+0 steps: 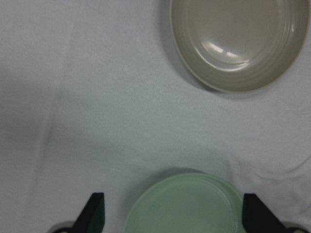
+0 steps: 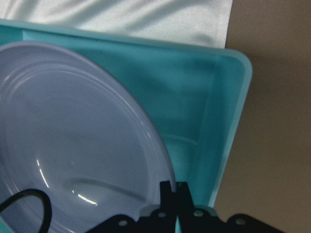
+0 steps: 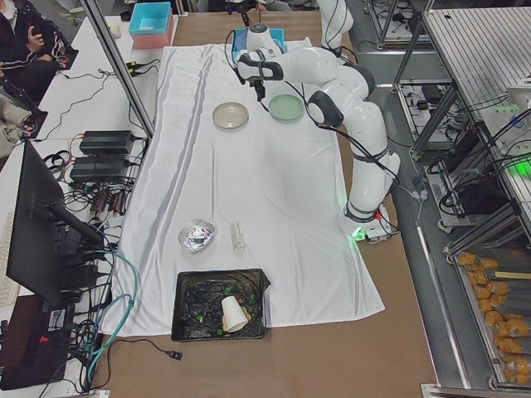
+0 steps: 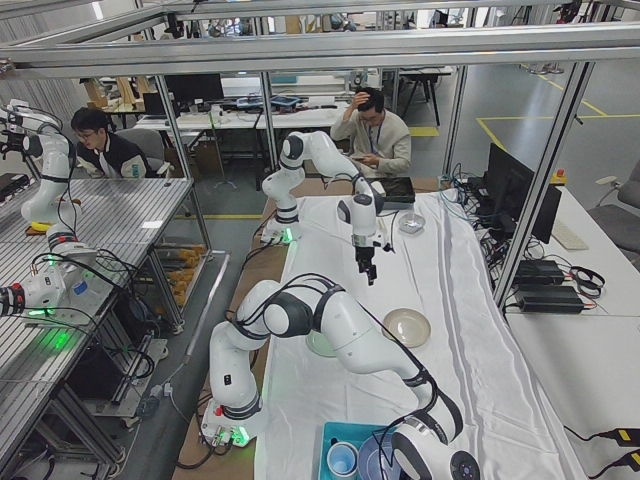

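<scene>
A green plate (image 3: 285, 107) lies on the white cloth beside a beige plate (image 3: 231, 115); both show below my left gripper, which is raised and open, with nothing seen between its fingers. In the right wrist view, my right gripper is shut on the rim of a blue plate (image 2: 77, 136), which is over the blue bin (image 2: 228, 121). A cup (image 4: 342, 458) sits in that bin in the camera right view.
A crumpled foil item (image 3: 197, 235), a small pale object (image 3: 237, 236) and a black tray (image 3: 178, 307) with cups lie toward the cloth's other end. The cloth's middle is clear.
</scene>
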